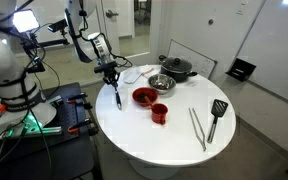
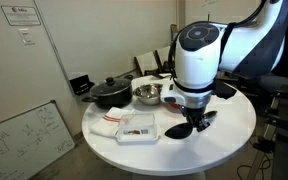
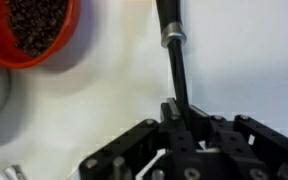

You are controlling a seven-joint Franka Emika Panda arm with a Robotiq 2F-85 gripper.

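A black utensil (image 1: 118,98) with a long handle hangs below my gripper (image 1: 110,74) at the left side of the round white table. In the wrist view its black handle (image 3: 168,15) with a silver collar runs up from between the fingertips, and my gripper is shut on it. From exterior view 2 a dark rounded end (image 2: 179,131) shows low in front of the arm, close to the tabletop; whether it touches is unclear. A red bowl (image 3: 67,45) of dark beans or grains lies at the upper left of the wrist view.
On the table (image 1: 184,145) stand a red cup (image 1: 159,114), a metal bowl (image 1: 175,68) and a black lidded pot (image 2: 111,92). Tongs (image 1: 197,128) and a black spatula (image 1: 217,118) lie to the right. A clear white container (image 2: 138,128) sits beside a cloth (image 2: 109,122). The front is clear.
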